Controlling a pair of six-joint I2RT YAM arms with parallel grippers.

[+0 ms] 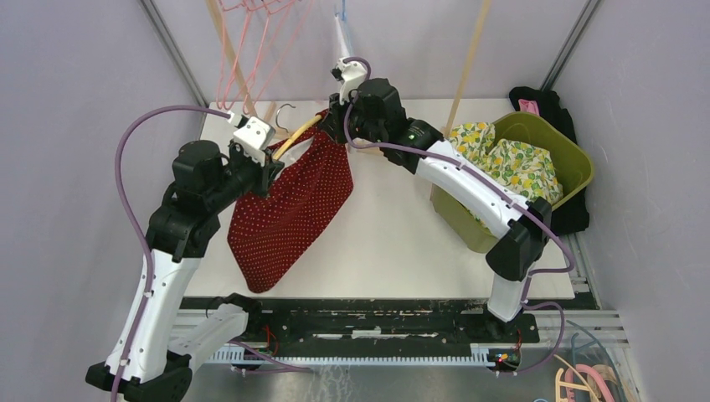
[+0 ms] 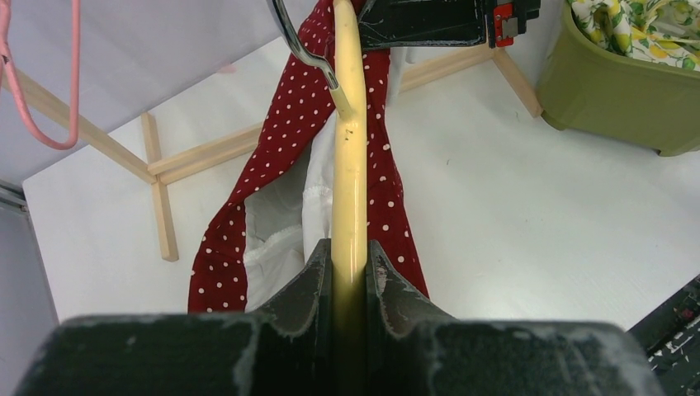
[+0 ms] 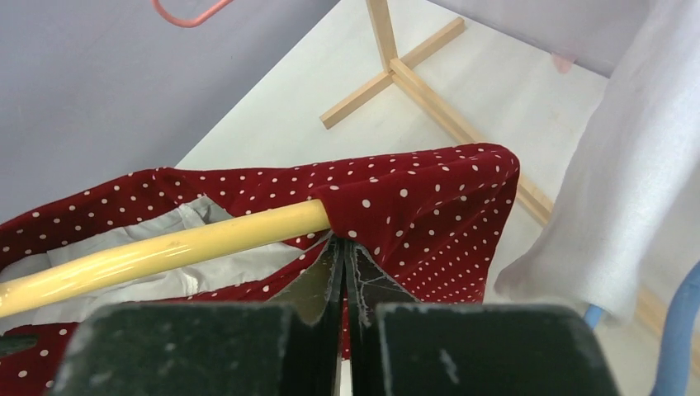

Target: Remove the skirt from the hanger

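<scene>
The dark red skirt (image 1: 289, 213) with white dots hangs from a yellow hanger (image 1: 300, 136). My left gripper is shut on the hanger's bar, near its metal hook (image 2: 301, 45). The skirt's pale lining (image 2: 276, 227) shows beside the bar. At the hanger's far end, the skirt's waist (image 3: 429, 186) still covers the bar's tip. My right gripper has its fingertips close together at the waist's edge, just under the bar; whether cloth lies between them is hard to see.
A green basket (image 1: 469, 222) with yellow-patterned cloth stands on the right. Pink hangers (image 1: 251, 50) hang at the upper left. A white cloth (image 3: 594, 190) on a blue hanger (image 3: 681, 330) hangs close to my right gripper. The table's middle is clear.
</scene>
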